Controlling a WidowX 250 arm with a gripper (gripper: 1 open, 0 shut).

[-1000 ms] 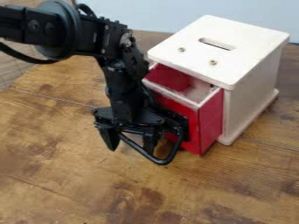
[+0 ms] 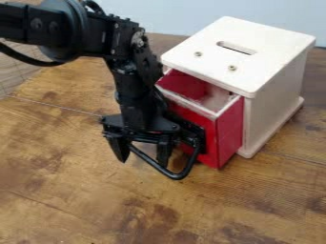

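A white wooden box [image 2: 274, 114] with a slot in its top sits on the right, its red drawer pulled partly out, facing the arm. My black gripper [image 2: 140, 151] hangs low at the drawer's left, close against the red front, with its fingers apart and nothing visible between them. The arm partly hides the lower left of the red front.
The wooden table [image 2: 76, 200] is clear in the foreground and at the left. A pale wall [image 2: 192, 14] stands behind the box.
My gripper has shifted very slightly; the box and its red front look the same.
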